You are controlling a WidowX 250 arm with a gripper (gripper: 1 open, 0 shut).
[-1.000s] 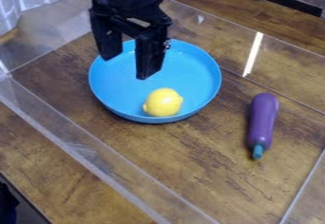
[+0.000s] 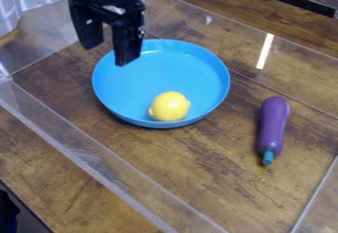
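My black gripper [image 2: 109,44] hangs over the back-left rim of a blue plate [image 2: 192,74], its fingers pointing down. Whether it is open or shut is hard to tell. A yellow lemon-like object [image 2: 169,106] lies in the front part of the plate, apart from the gripper. A purple eggplant-like object [image 2: 274,126] with a teal tip lies on the wooden surface to the right of the plate.
The wooden table [image 2: 132,178] is bare in the front and at the back right. Clear strips run along its left side and its right edge.
My gripper has moved left, from over the back of the plate toward its back-left rim. The plate and both objects have stayed in place.
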